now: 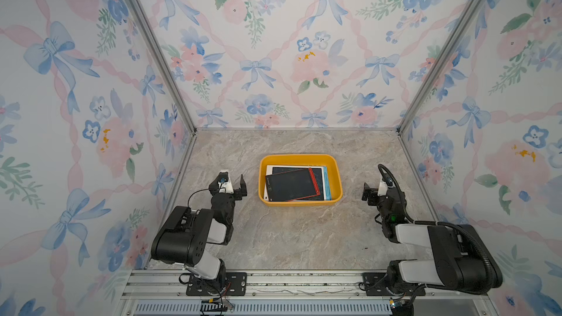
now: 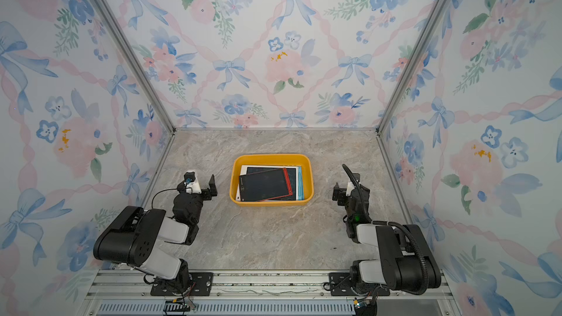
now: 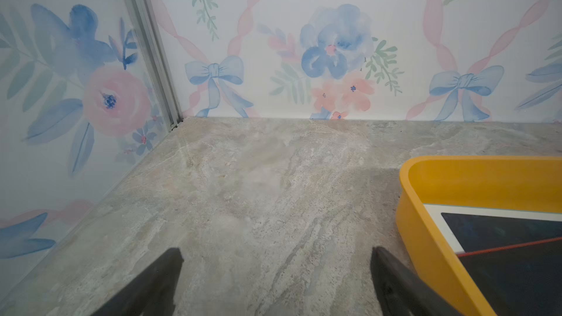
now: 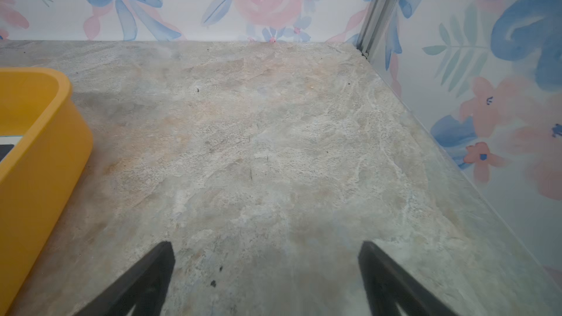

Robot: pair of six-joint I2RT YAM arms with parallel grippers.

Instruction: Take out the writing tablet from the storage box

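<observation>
The yellow storage box (image 1: 300, 203) stands at the middle of the table. Inside it a dark writing tablet with a red edge (image 1: 289, 185) lies slanted on top of a second dark tablet in a white and blue frame (image 1: 326, 181). My left gripper is open to the left of the box, nothing between its fingers; the box's left wall (image 3: 430, 234) shows just past its right finger. To the right of the box my right gripper also stands open and empty, apart from the box (image 4: 44, 158).
Bare marbled table (image 1: 304, 234) lies in front of the box, and free room remains behind it and at both sides. Patterned walls (image 2: 269, 46) enclose the table at the back, left and right.
</observation>
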